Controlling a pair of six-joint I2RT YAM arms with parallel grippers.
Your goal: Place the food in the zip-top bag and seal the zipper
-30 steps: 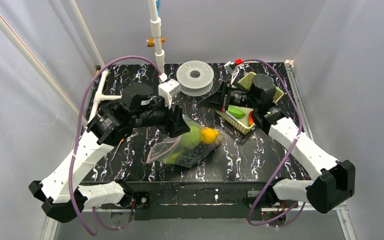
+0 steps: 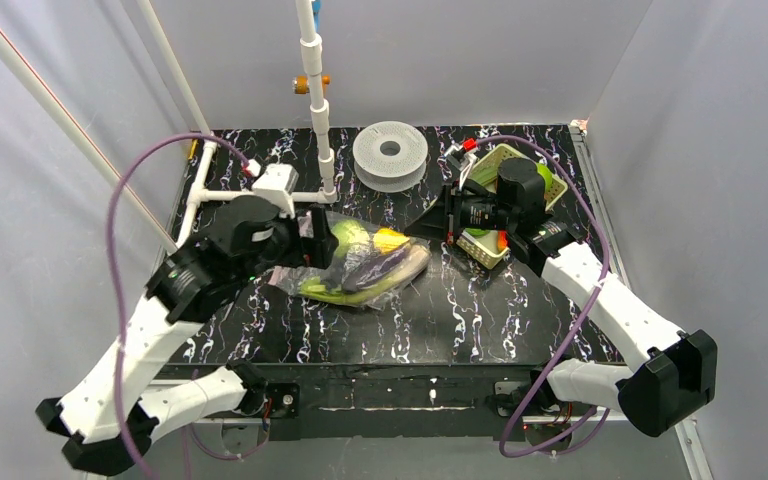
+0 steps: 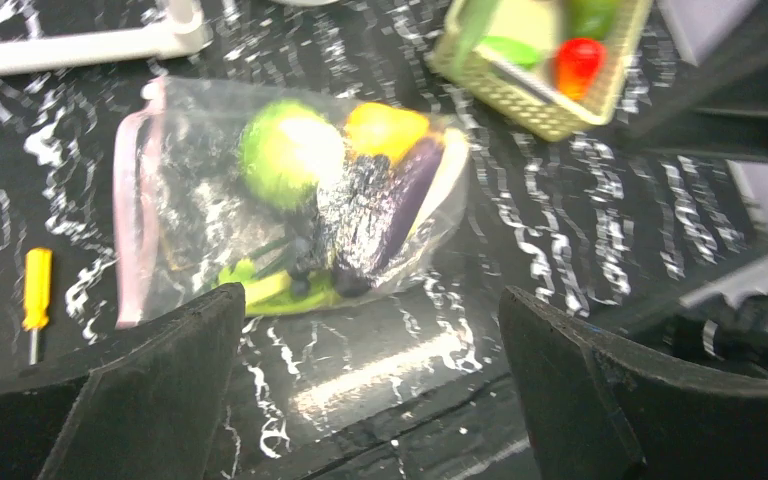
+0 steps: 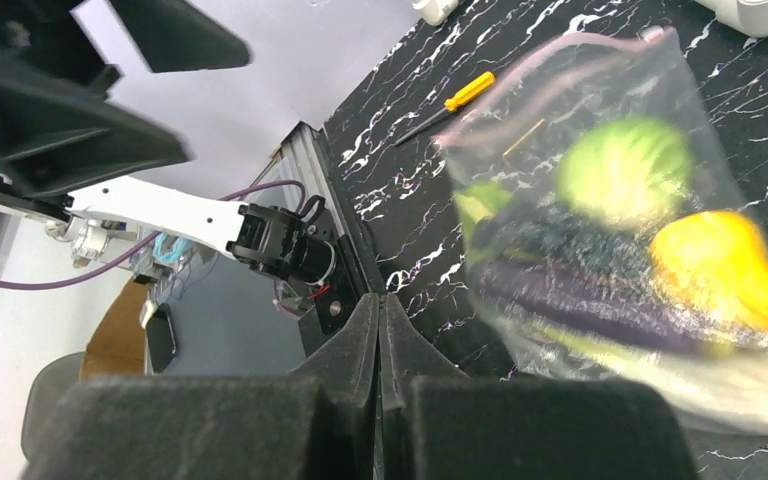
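Note:
The clear zip top bag [image 3: 195, 235] lies flat on the black table. Through its film show a green cabbage [image 3: 290, 155], a yellow pepper [image 4: 725, 270], a dark purple eggplant [image 4: 590, 300] and other dark and green food. Its pink zipper edge [image 3: 132, 215] faces left, with a whitish bit at the far end; whether it is sealed I cannot tell. My left gripper is open over the bag, nothing between its fingers. To the bag's right, my right gripper is shut, its tips together and empty.
A pale yellow basket [image 2: 482, 252] with a red item and green food stands beneath the right arm. Behind are a grey spool [image 2: 390, 150] and white pipes [image 2: 318, 110]. A yellow screwdriver [image 3: 37, 290] lies left of the bag. The front right table is clear.
My left gripper has moved left and turned. The bag has moved left and toward the back. My right gripper has shifted only slightly.

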